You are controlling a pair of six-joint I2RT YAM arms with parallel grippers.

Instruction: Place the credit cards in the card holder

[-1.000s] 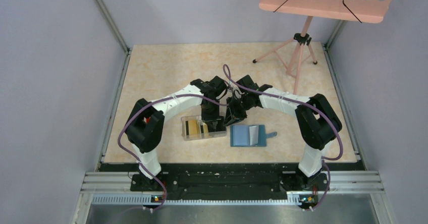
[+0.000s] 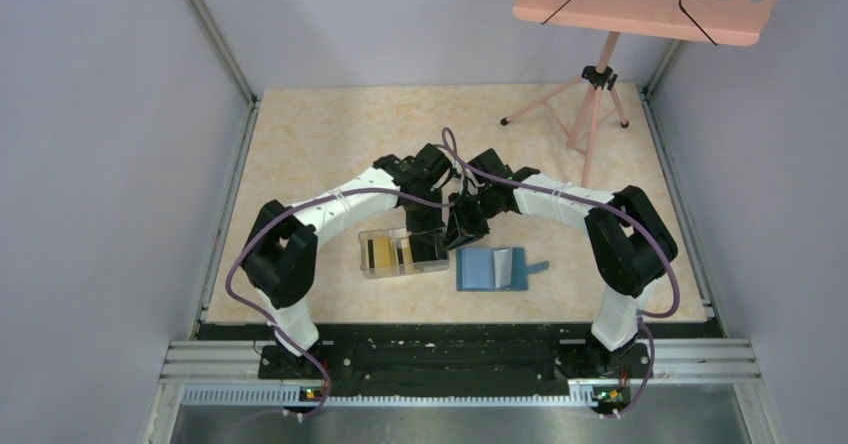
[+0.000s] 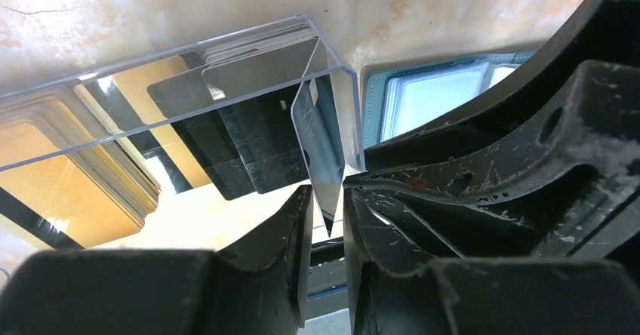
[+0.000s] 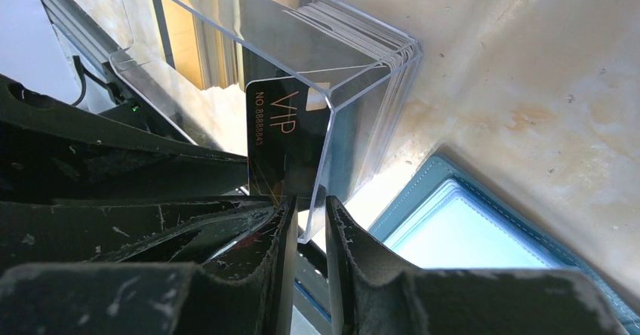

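Observation:
A clear acrylic box (image 2: 375, 269) holds gold and black cards. At its right end a black VIP card (image 4: 283, 135) stands tilted in the right wrist view. My left gripper is over that end, its fingertips slightly apart near the upright card's edge. My right gripper is beside the box's right corner, fingertips slightly apart around the box's edge; whether either grips anything is unclear. The two grippers almost touch. The blue card holder (image 2: 518, 279) lies open to the right of the box.
A pink stand (image 2: 598, 104) stands at the back right. The back and left of the tabletop are otherwise clear. Both arms crowd the space above the box.
My left arm has shifted slightly right over the box's end since the earlier top views. The right arm looks unchanged.

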